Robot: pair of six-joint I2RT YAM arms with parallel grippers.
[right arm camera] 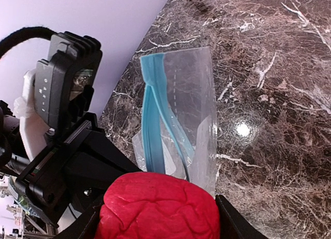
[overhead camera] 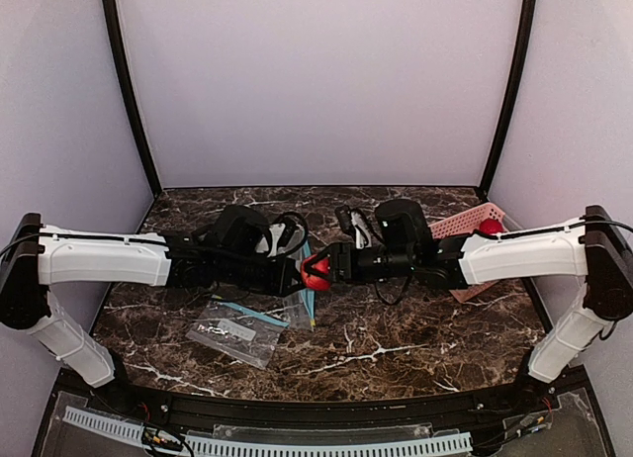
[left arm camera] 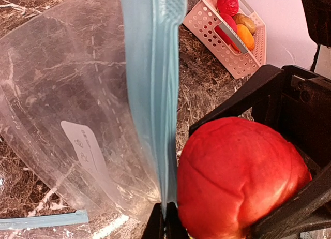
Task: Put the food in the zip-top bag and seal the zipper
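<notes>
A clear zip top bag [left arm camera: 67, 94] with a blue zipper strip [left arm camera: 155, 58] hangs from my left gripper, whose fingers are shut on the strip's edge. My right gripper is shut on a round red food piece [right arm camera: 158, 208], one finger on each side of it. In the left wrist view, the red piece is right beside the zipper strip, outside the bag; whether they touch I cannot tell. From above, both grippers meet near the table's middle, with the red piece [overhead camera: 316, 271] between them. The right wrist view shows the two zipper strips parted into a narrow gap.
A second clear bag [overhead camera: 237, 333] with a blue strip lies flat at the front left. Over at the right, a pink basket [left arm camera: 225, 60] holds several food pieces, partly behind my right arm [overhead camera: 524, 254] from above. The front right table is clear.
</notes>
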